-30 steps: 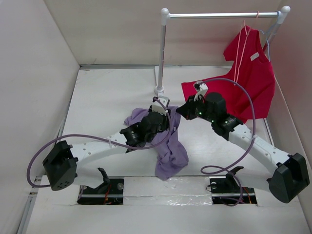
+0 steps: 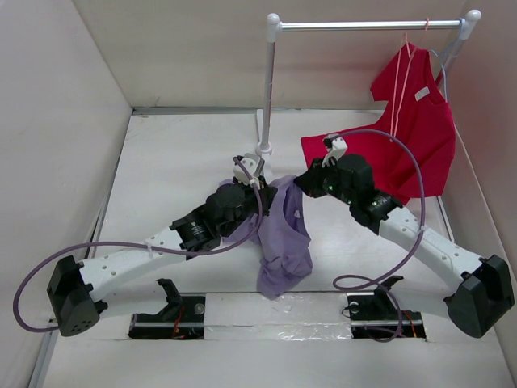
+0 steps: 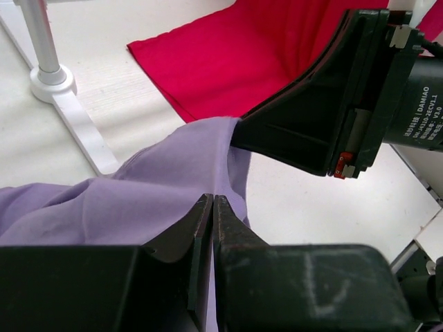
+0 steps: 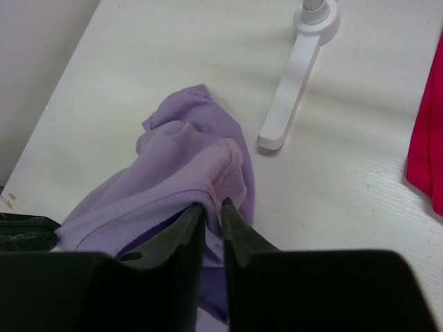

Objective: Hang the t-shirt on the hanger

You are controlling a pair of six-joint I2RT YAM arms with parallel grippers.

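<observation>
A lavender t-shirt (image 2: 283, 250) lies bunched on the white floor below the rail. My left gripper is shut above it, with no cloth clearly between its fingertips. My right gripper is at a raised fold of the shirt (image 4: 166, 207), its blurred fingertips close together on either side of or against the cloth; whether it grips is hard to tell. In the left wrist view the right gripper's dark body reaches into that fold. Pink hangers (image 2: 399, 81) hang at the right end of the rail.
A red garment (image 2: 412, 145) hangs from the rail (image 2: 363, 26) and spreads over the floor at right. The rack's post (image 2: 268, 89) and foot (image 4: 287, 97) stand behind the lavender shirt. Bare floor lies at back left.
My left arm has drawn back left, uncovering more of the lavender shirt. The right gripper has stayed nearly in place at the raised fold.
</observation>
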